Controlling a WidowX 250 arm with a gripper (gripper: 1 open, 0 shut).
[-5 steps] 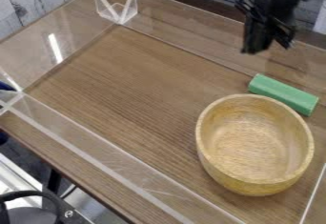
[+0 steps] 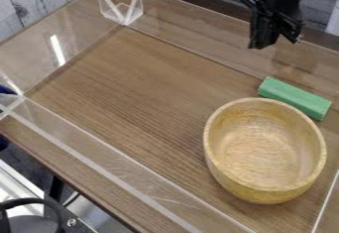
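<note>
My gripper (image 2: 261, 39) is at the back right of the table, dark and pointing down, well above and behind a green block (image 2: 294, 98); it looks shut, with nothing seen between its fingers. A large light wooden bowl (image 2: 265, 150) stands at the front right, just in front of the green block.
The wooden table (image 2: 133, 98) is clear across its middle and left. A clear plastic piece (image 2: 121, 9) stands at the back left. Clear strips run along the left and front edges. A black cable or fixture (image 2: 27, 217) is at the bottom left.
The gripper has moved slightly up and back, away from the green block. The bowl and block have not visibly moved.
</note>
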